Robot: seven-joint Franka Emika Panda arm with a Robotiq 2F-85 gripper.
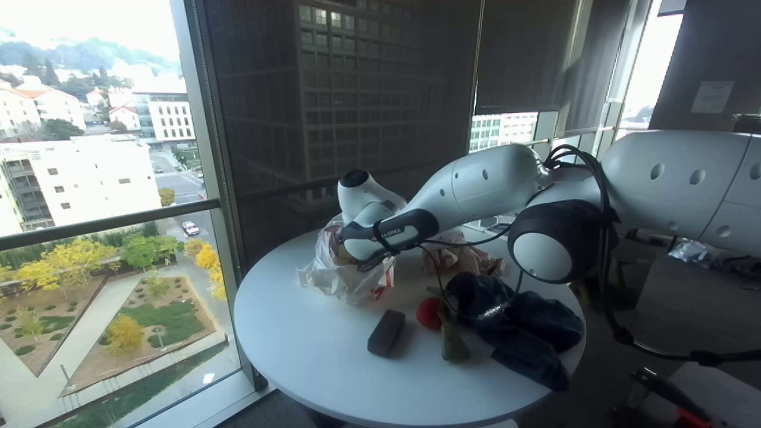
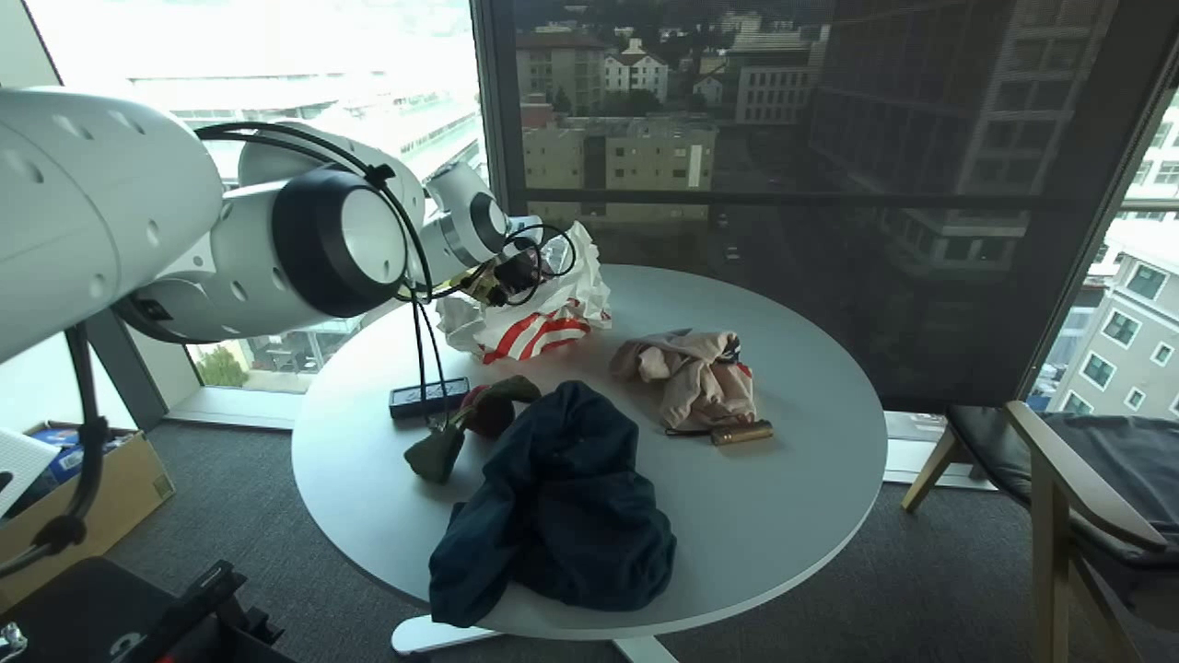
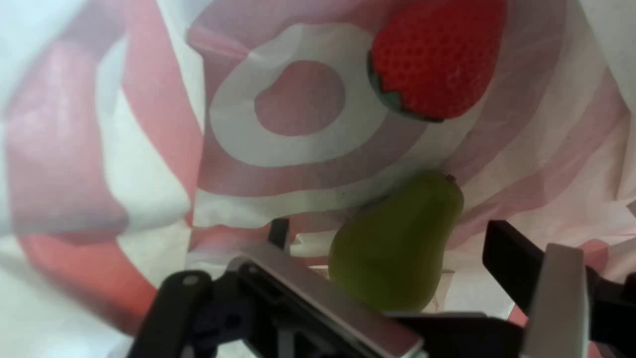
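Inside a white bag with red rings and stripes (image 3: 280,182), a green pear (image 3: 393,244) and a red strawberry (image 3: 444,56) show in the wrist view. My gripper is open, with the pear showing in the gap between its fingers. Whether either finger touches the pear, I cannot tell. The strawberry lies beyond the pear, clear of the fingers. From outside, the crumpled bag (image 1: 342,274) stands at the table's far left in exterior view 1, and the lowered hand is largely hidden in it. In exterior view 2 the bag (image 2: 536,330) shows its red stripes.
On the round white table (image 2: 774,519) lie a dark eraser-like block (image 1: 386,333), a red round item (image 1: 428,312), a green pear-shaped item (image 1: 453,343), a dark blue cloth (image 2: 575,497) and a pinkish cloth (image 2: 702,376).
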